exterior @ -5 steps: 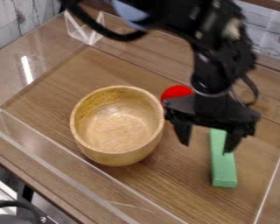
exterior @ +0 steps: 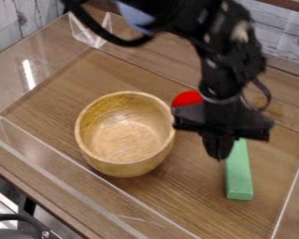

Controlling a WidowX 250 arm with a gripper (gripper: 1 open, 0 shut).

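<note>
My black gripper (exterior: 220, 131) hangs over the table right of the bowl, its two finger ends shut together with nothing between them. A green bar (exterior: 238, 177) lies on the table just below and right of it. A red round object (exterior: 187, 99) is partly hidden behind the arm. A wooden bowl (exterior: 124, 135) sits left of the gripper.
The wooden table (exterior: 64, 75) has free room at the upper left and along the front. Its left edge shows at the lower left, and seams run near the right and back.
Since about a second ago the gripper has moved slightly left, uncovering more of the green bar. Its fingers missed the green bar as they closed, and they are now shut with nothing between them. The bar and bowl have not moved.
</note>
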